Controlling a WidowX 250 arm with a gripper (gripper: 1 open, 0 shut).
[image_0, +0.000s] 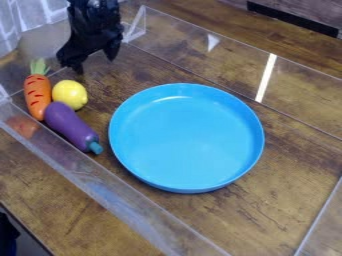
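A black gripper (91, 48) hangs low over the wooden table at the upper left, behind the vegetables; whether it is open or shut is hard to tell. An orange carrot (39, 96) with green leaves lies along the left edge. A yellow lemon (70, 94) sits right beside it. A purple eggplant (70, 124) lies diagonally below them, its green end near the blue plate (185, 135), which occupies the middle of the table.
Clear plastic walls (267, 78) border the work area. Bare wood (201, 65) is free behind the plate and to its right.
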